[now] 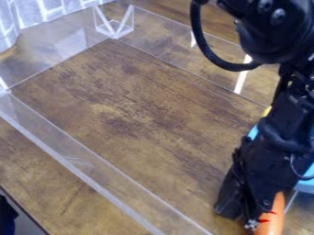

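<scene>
My black gripper (252, 207) is low at the lower right of the camera view, its tip down by an orange object (270, 220) that is cut off by the bottom edge. A light blue object (304, 182) lies behind the arm at the right edge, mostly hidden. The arm hides the fingertips, so whether they are open or shut, or touch the orange object, is unclear.
A clear acrylic enclosure (86, 170) surrounds a wooden floor (135, 119), which is bare across the middle and left. White fabric (31, 14) is at the back left.
</scene>
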